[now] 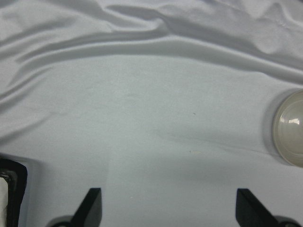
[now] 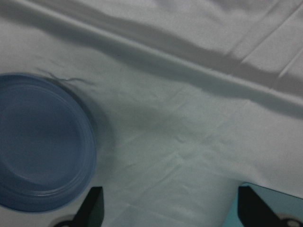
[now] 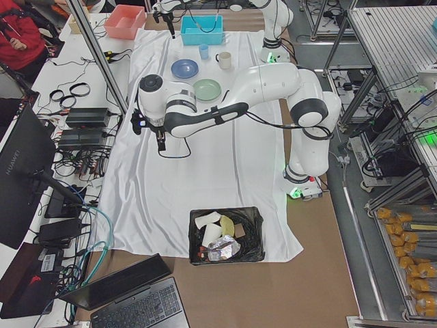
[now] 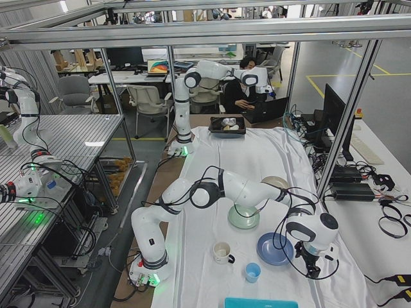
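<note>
My left gripper (image 3: 149, 133) hangs open over the white cloth beside the beige plate (image 1: 293, 127), which is mostly hidden by the arm in the camera left view. My right gripper (image 4: 309, 263) is open near the blue plate (image 2: 40, 139). Nothing shows between either pair of fingers. The black-lined bin (image 3: 198, 239) at the near end holds white pieces, a yellow piece (image 3: 227, 225), cardboard and crumpled foil (image 3: 222, 251).
A green plate (image 4: 243, 218), white mug (image 4: 221, 252) and blue cup (image 4: 252, 273) stand near the cyan bin (image 3: 201, 37). The middle of the cloth is clear. A laptop (image 3: 136, 307) lies beyond the cloth's near edge.
</note>
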